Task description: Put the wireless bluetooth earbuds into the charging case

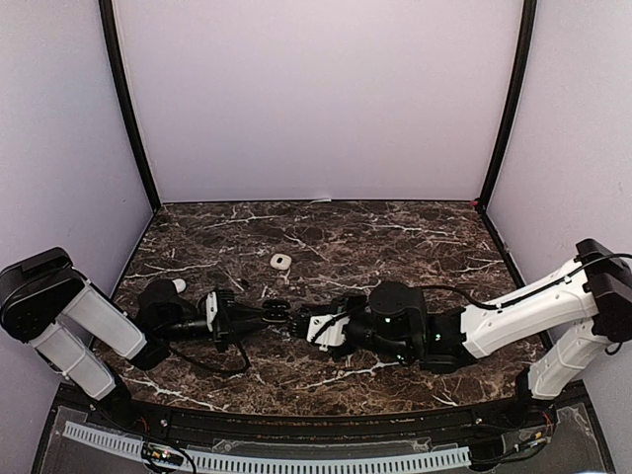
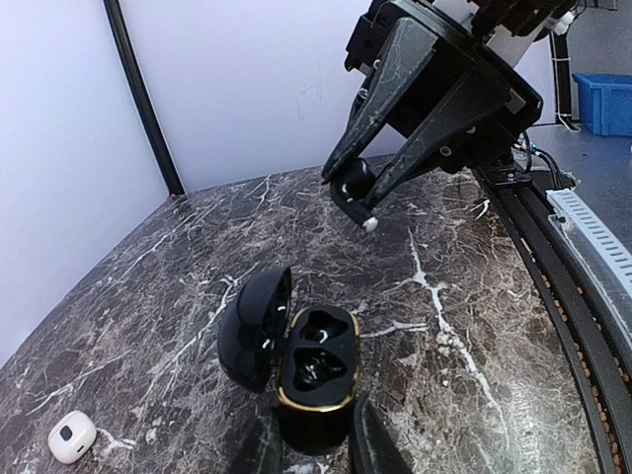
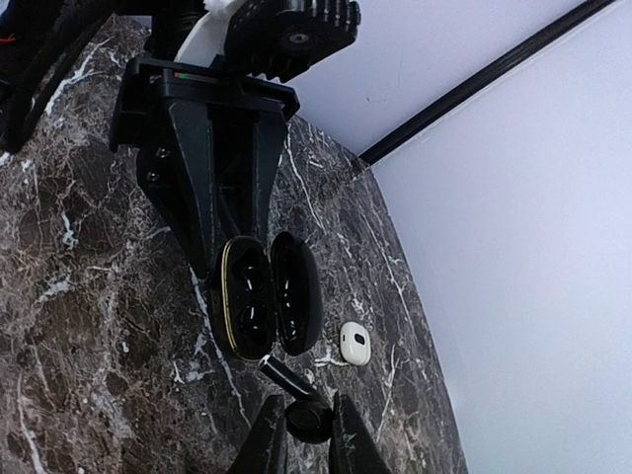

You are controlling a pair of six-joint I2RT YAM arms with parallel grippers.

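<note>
An open black charging case with gold rim and two empty-looking wells is held up by my left gripper, which is shut on it; its lid stands beside the wells. My right gripper has a black earbud between its fingertips, silver end toward the case. In the left wrist view the earbud is above and to the right of the case, apart from it. In the top view both grippers meet low at the centre of the table, the case between them.
A white case lies on the marble table behind the grippers. Another small white object is at the left beside the left arm. The back of the table is clear; walls stand around it.
</note>
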